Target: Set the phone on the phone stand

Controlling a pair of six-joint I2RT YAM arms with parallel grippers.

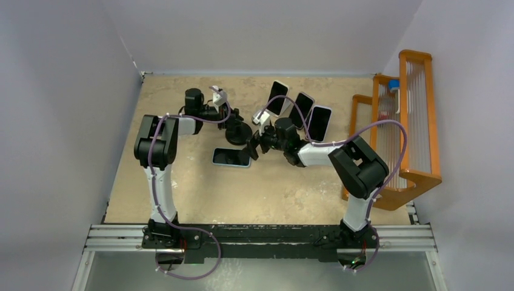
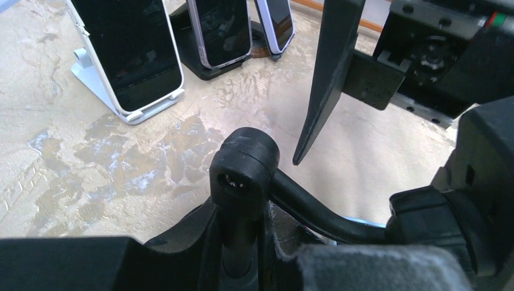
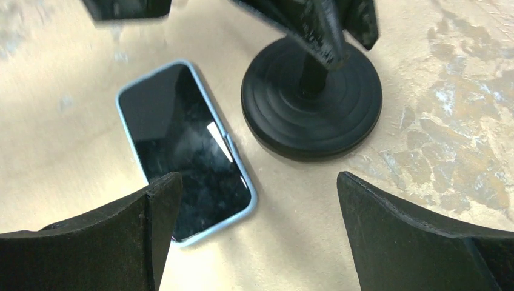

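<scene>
The loose phone (image 1: 230,157), dark-screened with a pale blue edge, lies flat and face up on the table in front of the round-based black phone stand (image 1: 238,134). In the left wrist view, my left gripper is shut on the upright post of the stand (image 2: 244,176), whose round base is hidden there. That base rests on the table in the right wrist view. My right gripper is open and empty, its fingers (image 3: 130,221) spread above the table, one overlapping the lower part of the phone (image 3: 182,139) in that view.
Behind and to the right, a white-framed phone (image 2: 130,51), a second phone (image 2: 223,30) and a third (image 2: 279,21) lean on their own stands. A wooden rack (image 1: 418,115) stands at the far right. The front of the table is clear.
</scene>
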